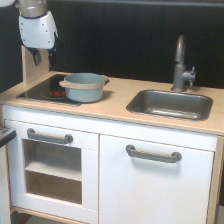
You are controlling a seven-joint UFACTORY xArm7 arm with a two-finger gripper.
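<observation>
A blue-green pot (86, 88) with two side handles sits upright at the right edge of the black stovetop (38, 91), partly over it. Above and behind the stove, at the upper left, hangs my white arm with its gripper (40, 54) pointing down. It is well clear of the pot and touches nothing that I can see. The dark fingers are open, with a clear gap between them.
A reddish burner (57, 93) shows left of the pot. At right are a sink (170, 104) and tall faucet (180, 65); bare countertop (120, 100) lies between. Below are a white cabinet door (150, 180) and a windowed compartment (53, 170).
</observation>
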